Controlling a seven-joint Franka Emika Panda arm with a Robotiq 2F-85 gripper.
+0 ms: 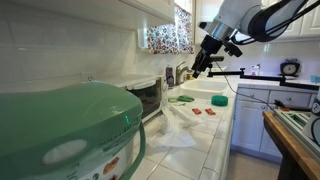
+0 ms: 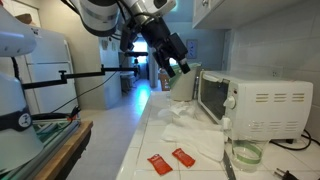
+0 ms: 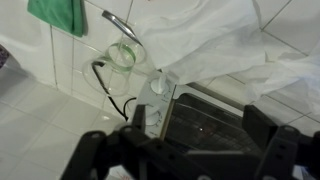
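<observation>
High over the counter, my gripper stands open, its dark fingers (image 3: 95, 150) spread wide in the wrist view and nothing held between them. White crumpled cloth or paper (image 3: 200, 35) lies flat on the tiles beneath, with a second white piece (image 3: 290, 80) to its right. Exterior view 2 has the white sheet (image 2: 205, 138) in front of the toaster oven (image 2: 262, 108), plus two small red packets (image 2: 183, 157) nearby. A clear glass jar (image 3: 122, 55) stands beside the oven.
A large green container (image 1: 65, 120) fills the left of exterior view 1. Green cloth (image 3: 62, 14) lies at the wrist view's upper left. The sink (image 1: 205, 85) is at the far end of the counter. Bare tiles (image 2: 125, 135) lie left of the sheet in exterior view 2.
</observation>
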